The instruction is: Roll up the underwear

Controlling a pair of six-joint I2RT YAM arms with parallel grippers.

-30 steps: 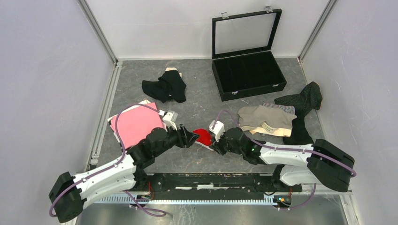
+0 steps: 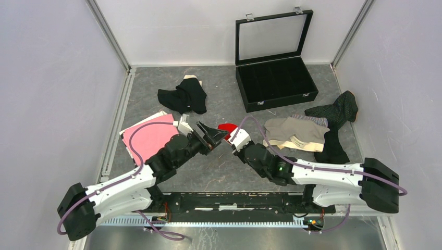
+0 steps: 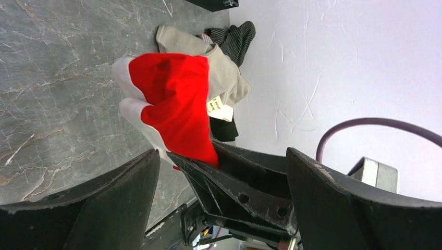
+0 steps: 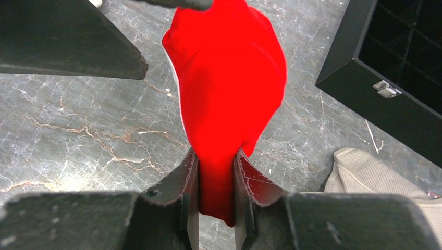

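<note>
Red underwear with a white band (image 3: 174,99) hangs above the table, gathered near one end by my right gripper, which is shut on it. In the right wrist view, the red cloth (image 4: 229,78) spreads out beyond the fingers, and a short end pokes through below them. My left gripper (image 2: 216,130) stands close beside the cloth in the top view, partly overlapping it. Its fingers (image 3: 114,203) are spread wide in the left wrist view, and the underwear lies past them, with nothing held between.
An open black box (image 2: 276,83) with compartments stands at the back. Grey underwear (image 2: 294,133) and dark striped garments (image 2: 333,122) lie at the right. A black garment (image 2: 183,96) and a pink board (image 2: 151,138) are on the left. Bare table lies between.
The underwear has been carried away from the front edge by the right gripper. Between the arms, the left gripper was near the cloth's left end; it has opened and shifted slightly back and right.
</note>
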